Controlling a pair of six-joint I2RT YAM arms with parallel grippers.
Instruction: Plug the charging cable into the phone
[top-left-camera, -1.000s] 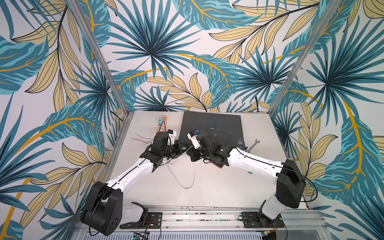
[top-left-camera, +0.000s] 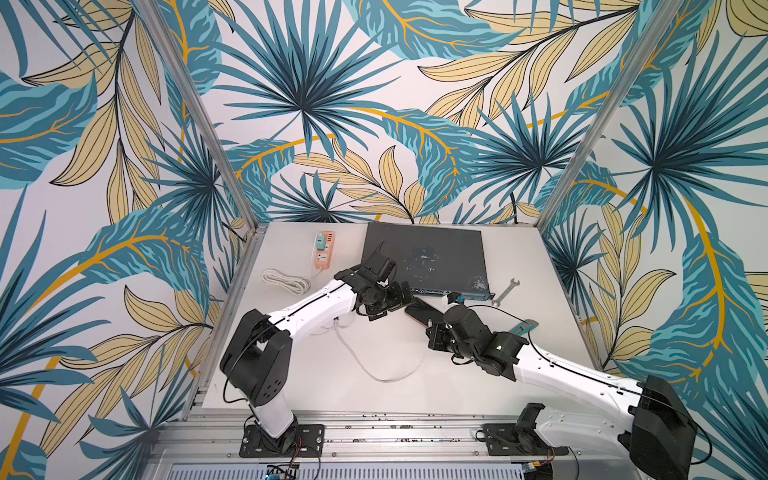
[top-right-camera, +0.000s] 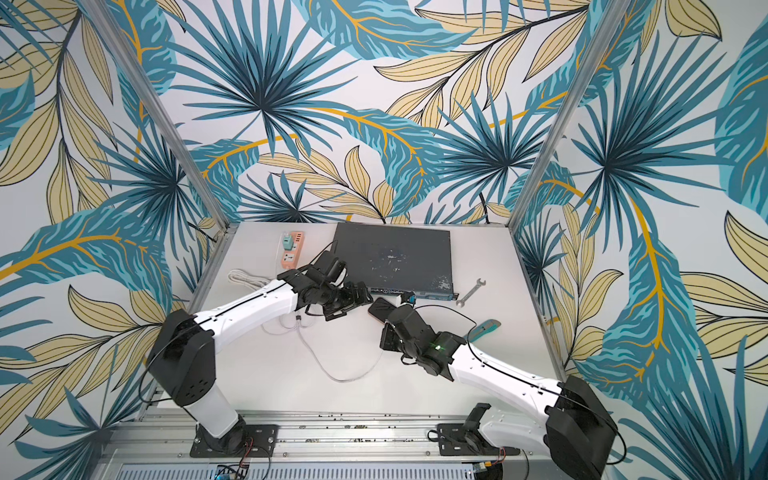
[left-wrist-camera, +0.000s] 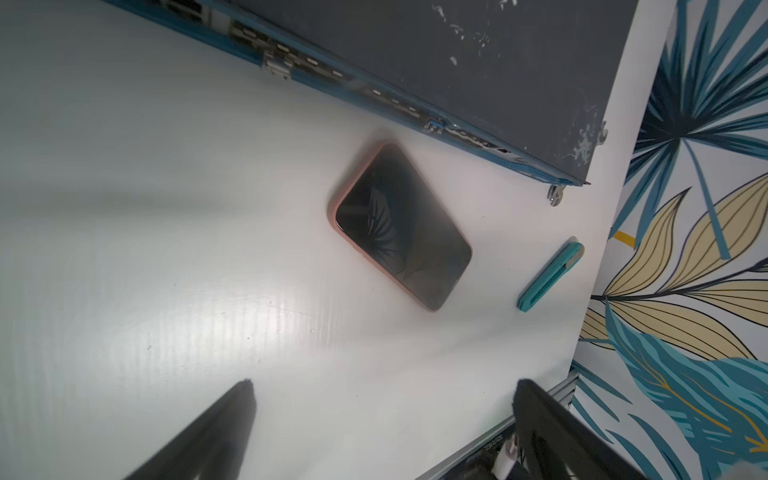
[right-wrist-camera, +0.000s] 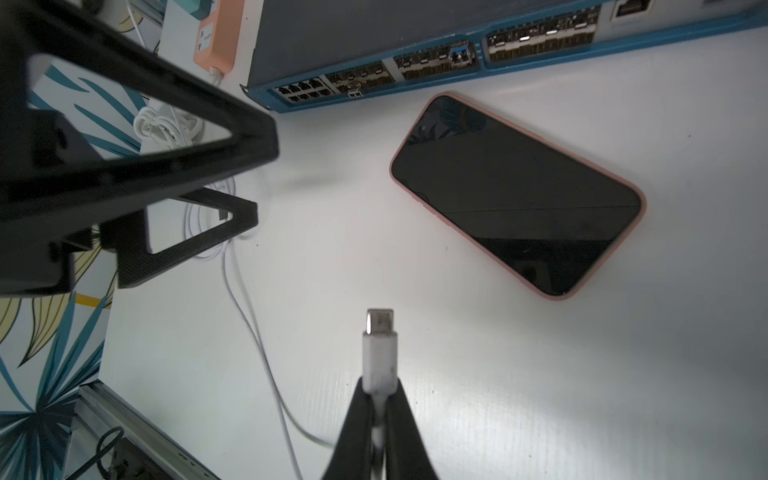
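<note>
The phone (right-wrist-camera: 520, 196), dark-screened in a pink case, lies flat on the table, slanted in front of the grey switch box. In the right wrist view my right gripper is shut on the white cable plug (right-wrist-camera: 379, 352), its metal tip pointing out past the fingers, apart from the phone. The cable (right-wrist-camera: 268, 368) trails away across the table. My left gripper stands open above the table, nothing between its wide-set fingers (left-wrist-camera: 216, 432); in the left wrist view the phone (left-wrist-camera: 404, 228) lies ahead of it.
The switch box (top-left-camera: 424, 260) stands just behind the phone. A teal cutter (left-wrist-camera: 550, 276) and a wrench (top-left-camera: 505, 292) lie to the right. A pink power strip (top-left-camera: 324, 249) and coiled cord (top-left-camera: 285, 281) are at back left. The table's front is mostly clear.
The two grippers, close together a second ago, have drawn apart. My right gripper has moved right and toward the front with the plug; the left has swung right, toward the phone.
</note>
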